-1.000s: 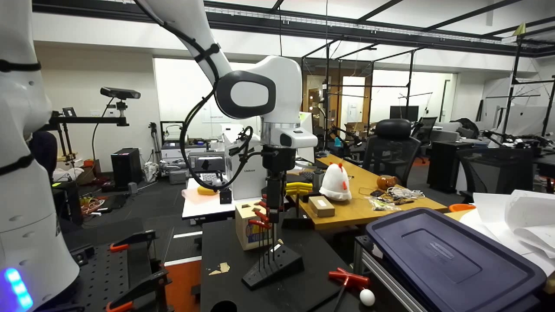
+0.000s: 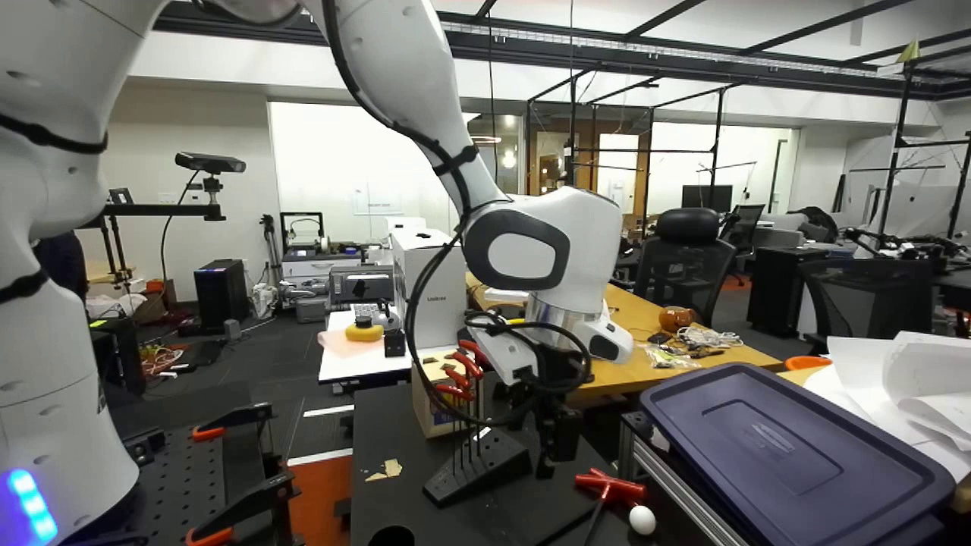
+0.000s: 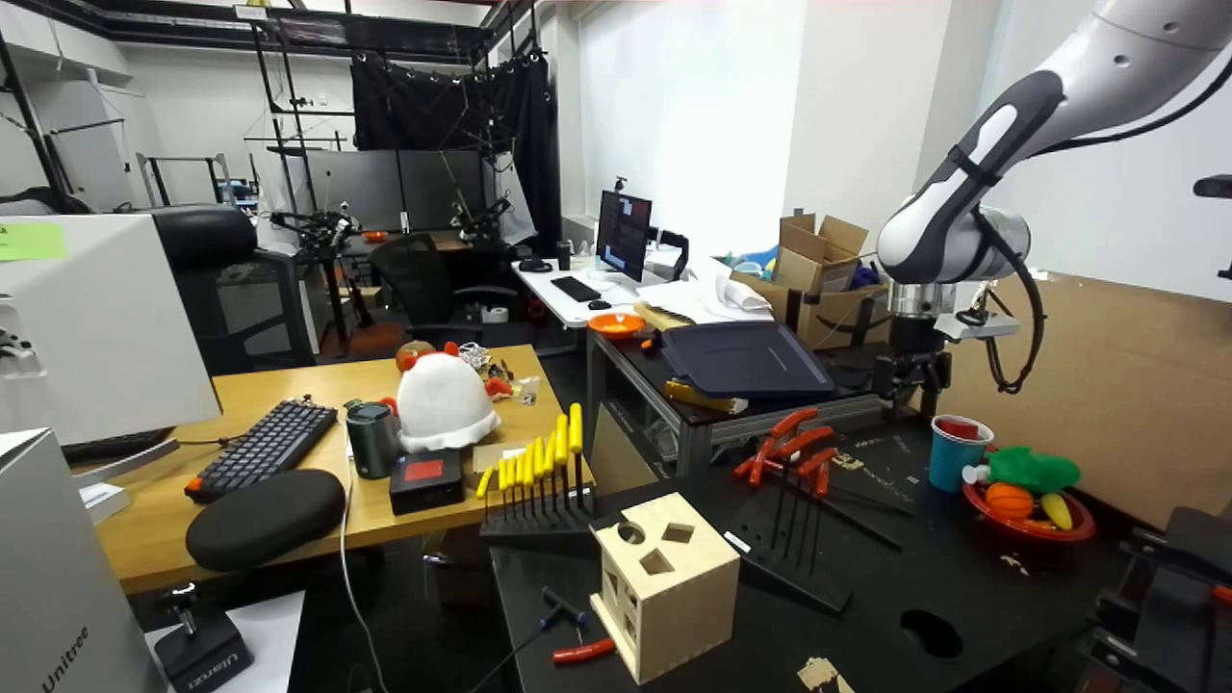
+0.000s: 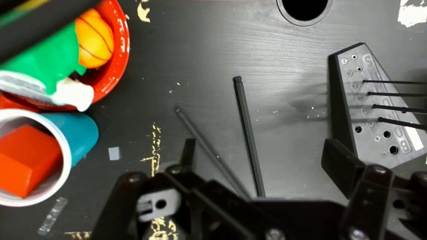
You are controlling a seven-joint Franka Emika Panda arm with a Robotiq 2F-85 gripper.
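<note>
My gripper is open, with its fingers spread above the black table and nothing held between them. Two loose black rods, one thicker (image 4: 249,136) and one thinner (image 4: 208,148), lie on the table below; their lower ends disappear behind the gripper in the wrist view. A red T-handle (image 2: 611,487) rests on the table to the right of the gripper in exterior view 1. To the other side stands the black slanted holder (image 2: 482,469), carrying several upright hex keys with red handles (image 2: 462,373). Empty holes show in the holder's face in the wrist view.
A blue cup (image 4: 82,134) with a red block (image 4: 34,158) lies at the left in the wrist view, near a red bowl (image 4: 122,60) of toys. A wooden shape box (image 3: 681,595) and a yellow-handled key set (image 3: 537,468) stand farther off. The table has a round hole (image 4: 305,8).
In exterior view 1 the arm has swung right and lower in the picture. The gripper has left its place above the red-handled holder and now hangs beside it, tilted.
</note>
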